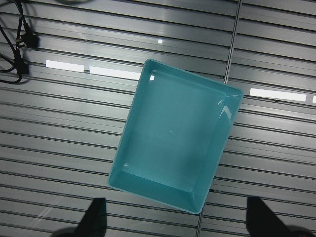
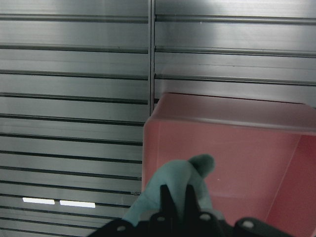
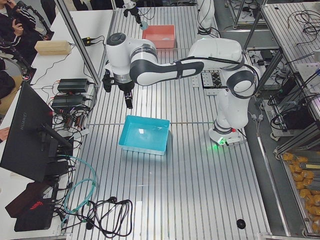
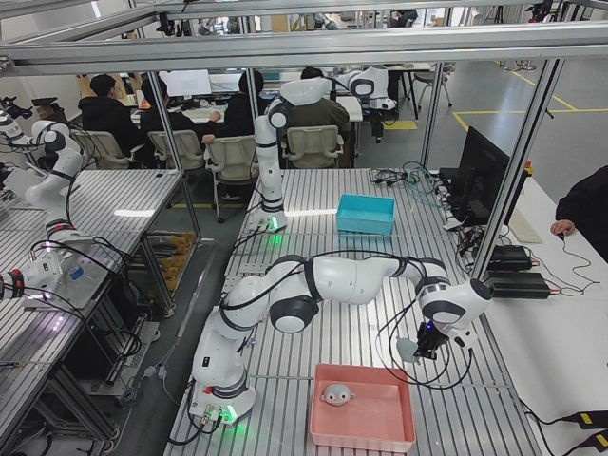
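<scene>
A teal tray [image 3: 143, 134] lies empty on the slatted table, below my left gripper [image 3: 119, 95], whose fingers [image 1: 94, 219] stand wide open at the bottom of the left wrist view. A pink tray [image 4: 362, 423] holds a small grey toy [image 4: 337, 394] in the camera right view. My right gripper is shut on a teal soft toy [image 2: 173, 177], held above and beside the pink tray. In the camera right view that toy [image 4: 408, 350] hangs over the tray's back right.
Coiled cables [image 3: 112, 220] lie at the table's near left, with a monitor [image 3: 27, 130] beside it. A metal frame post [image 4: 518, 204] rises at the table's side. The slatted surface around both trays is mostly clear.
</scene>
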